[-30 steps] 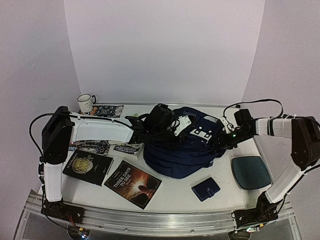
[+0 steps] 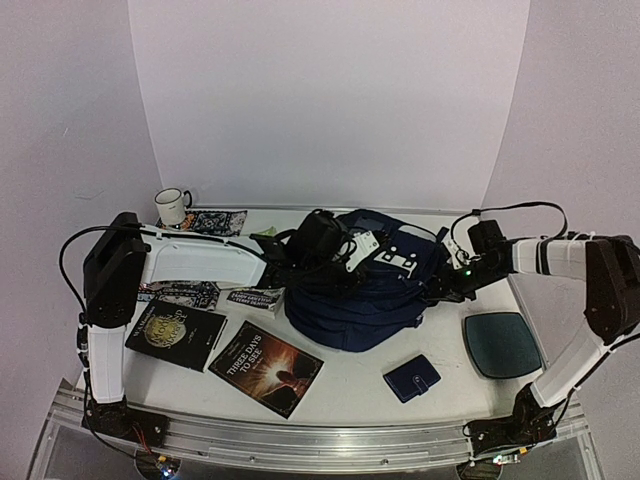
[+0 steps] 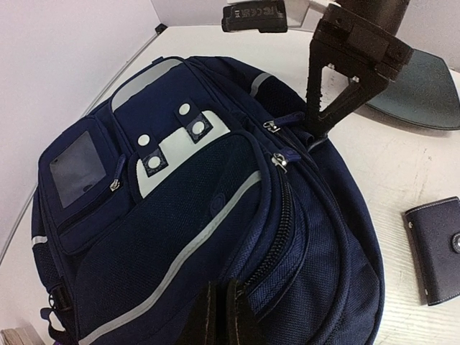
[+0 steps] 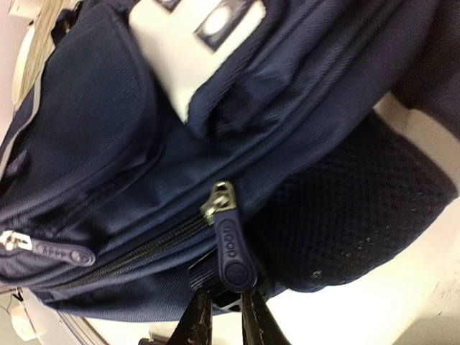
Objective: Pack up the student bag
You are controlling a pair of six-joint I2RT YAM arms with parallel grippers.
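Note:
A navy backpack (image 2: 360, 310) lies on the table, its white panel with snaps facing up. In the left wrist view my left gripper is over the bag's lower front near an open-looking zip (image 3: 277, 237); its fingers are close together, shut, with no object visible between them. My right gripper is at the bag's right side, fingertips just at the end of a zipper pull (image 4: 233, 251). A small gap shows between its fingers, but whether they grip the pull is unclear. A second zipper pull (image 4: 61, 251) hangs free.
A black book (image 2: 175, 335) and a "Three Days to See" book (image 2: 267, 368) lie front left, a thick book (image 2: 255, 298) behind them. A white mug (image 2: 171, 207) stands back left. A navy wallet (image 2: 411, 378) and dark green tray-like item (image 2: 502, 346) lie front right.
Over the last second the bag's lower edge has shifted slightly up and to the left, and the right gripper has moved a little. The left arm looks almost still.

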